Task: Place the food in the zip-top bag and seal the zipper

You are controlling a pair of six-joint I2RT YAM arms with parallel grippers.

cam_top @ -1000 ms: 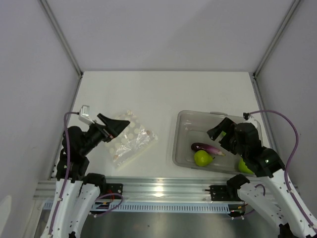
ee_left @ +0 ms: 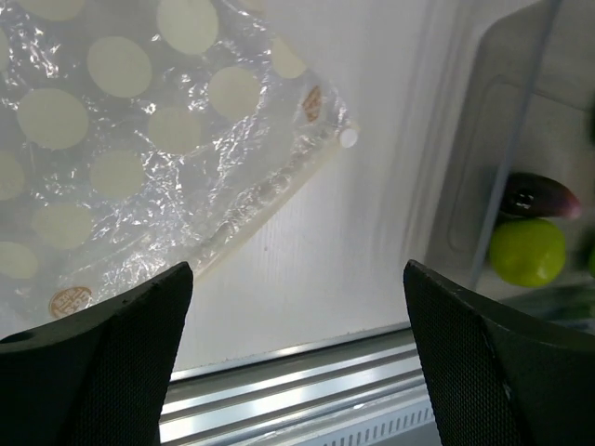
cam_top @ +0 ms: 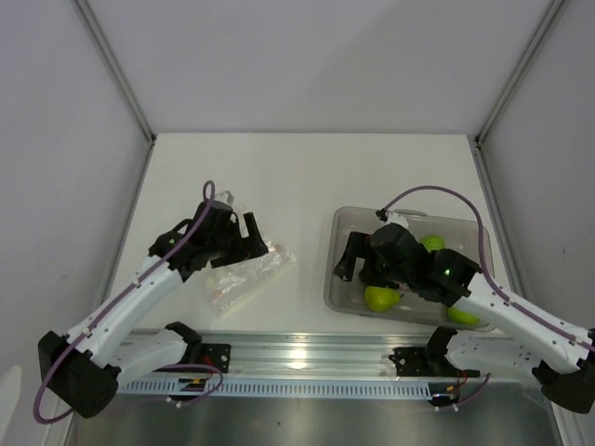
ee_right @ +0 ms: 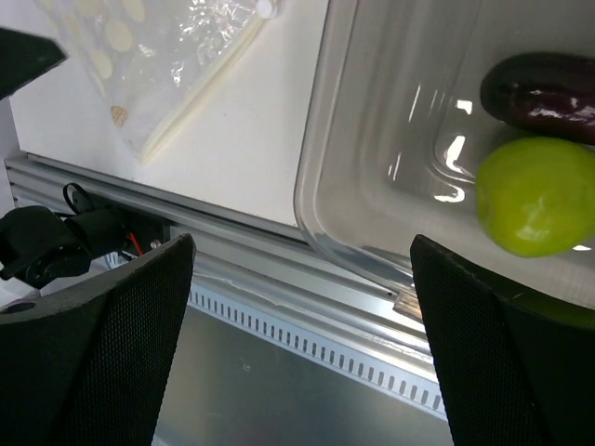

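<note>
A clear zip top bag with pale dots (cam_top: 249,277) lies flat on the table at left; its zipper edge (ee_left: 265,212) faces front right in the left wrist view. Over the bag's back part, my left gripper (cam_top: 245,234) hangs open and empty. The open right gripper (cam_top: 348,256) is above the left part of a clear tray (cam_top: 333,290), also holding nothing. Inside the tray are a green, apple-like food (cam_top: 379,298), a dark purple eggplant (ee_right: 548,97) beside it, and more green food (cam_top: 462,316) farther right. My right arm covers part of the eggplant in the top view.
Bare white table (cam_top: 279,177) stretches behind the bag and tray, with a clear strip between them. A metal rail (cam_top: 297,344) runs along the front edge. Grey walls close off both sides and the back.
My left gripper has moved right, from the bag's left side to over it, and turned. The right gripper has swung left across the tray. Bag and food have stayed put.
</note>
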